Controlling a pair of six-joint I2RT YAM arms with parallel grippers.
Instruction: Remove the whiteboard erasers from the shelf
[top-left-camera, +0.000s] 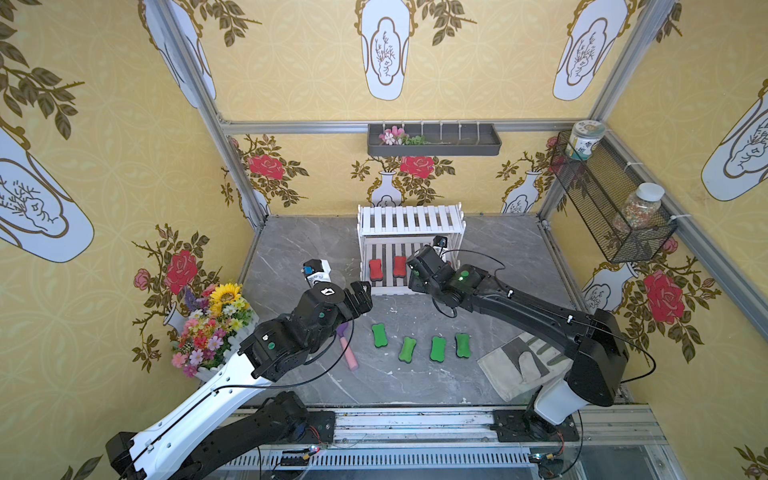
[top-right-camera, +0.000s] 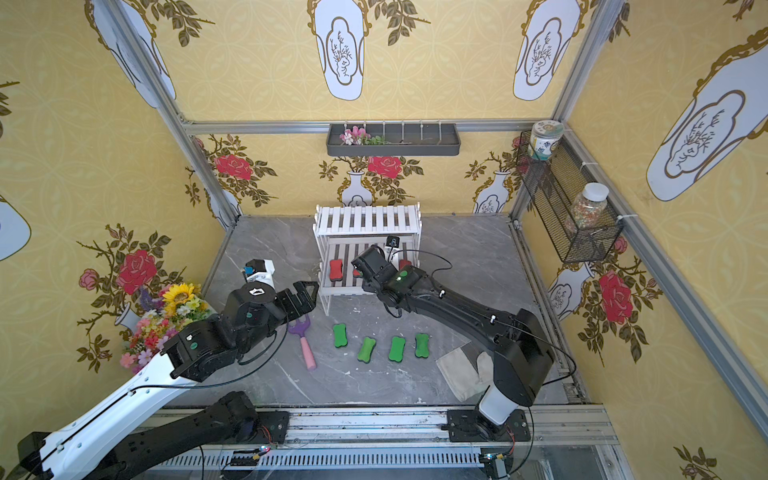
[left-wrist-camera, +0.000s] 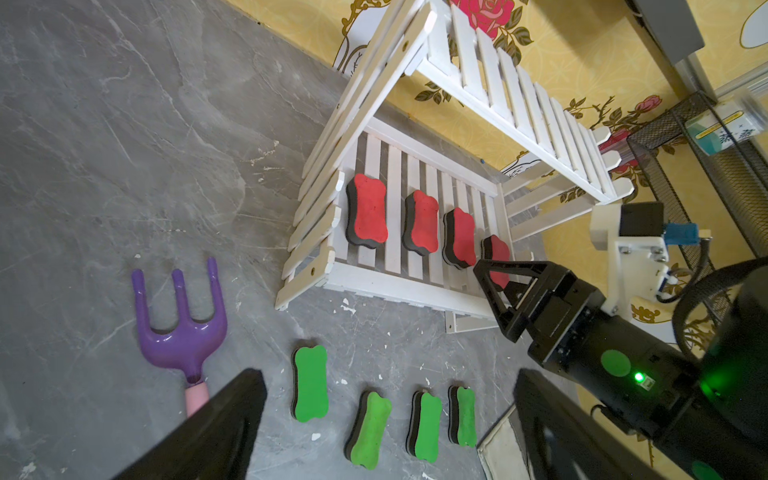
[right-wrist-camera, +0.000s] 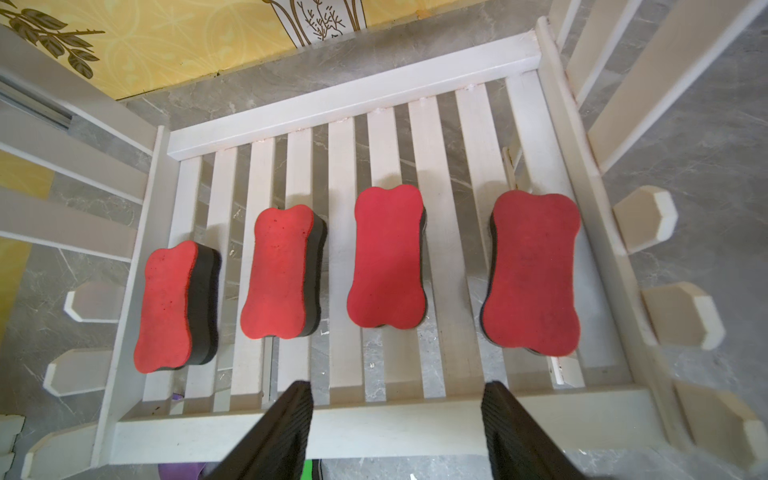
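Note:
Four red erasers lie in a row on the lower slatted tier of the white shelf (right-wrist-camera: 384, 428), clearest in the right wrist view: (right-wrist-camera: 164, 304). My right gripper is at the shelf's front edge, fingers apart, nothing between them. My left gripper stands open above the grey table, left of the shelf and facing it, also empty. Several green erasers (top-left-camera: 380, 334) lie on the table in front of the shelf.
A purple fork with pink handle (left-wrist-camera: 180, 336) lies on the table at left front. Flowers (top-left-camera: 208, 328) stand at the far left, a glove (top-left-camera: 512, 368) lies at right front. A wire basket with jars (top-left-camera: 616, 200) hangs on the right wall. Table beside the shelf is clear.

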